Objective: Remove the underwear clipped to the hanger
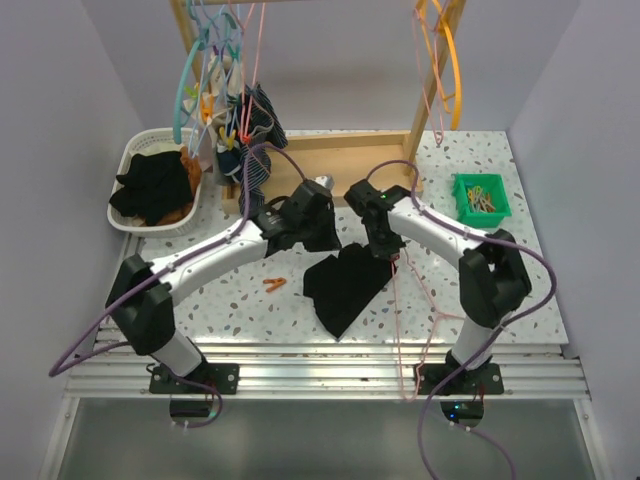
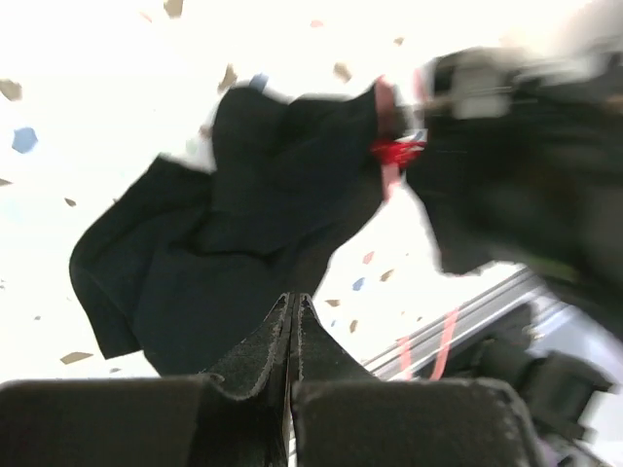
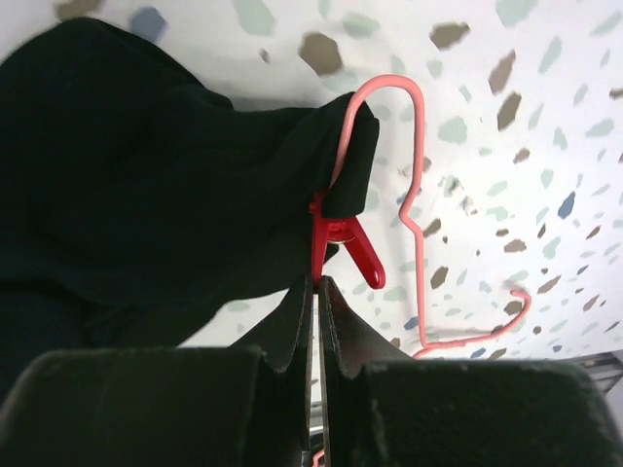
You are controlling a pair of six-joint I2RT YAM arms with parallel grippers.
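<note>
The black underwear (image 1: 345,292) lies spread on the table between my arms. A pink wire hanger (image 1: 397,325) runs from its upper right corner toward the table's front edge. At that corner a red clip (image 3: 341,232) sits against the cloth (image 3: 175,195) and the hanger's bent wire (image 3: 420,175). My right gripper is shut on one handle of this clip; the other handle stands free. Just above the underwear's upper left part is my left gripper, shut, with nothing showing between its fingertips. In the top view the right arm partly covers the clip.
An orange clothespin (image 1: 275,285) lies left of the underwear. At the left stands a white basket (image 1: 118,205) with dark and brown cloth. A green bin (image 1: 507,205) of clothespins is at the right. Behind, a wooden rack (image 1: 350,165) bears hangers and clothes.
</note>
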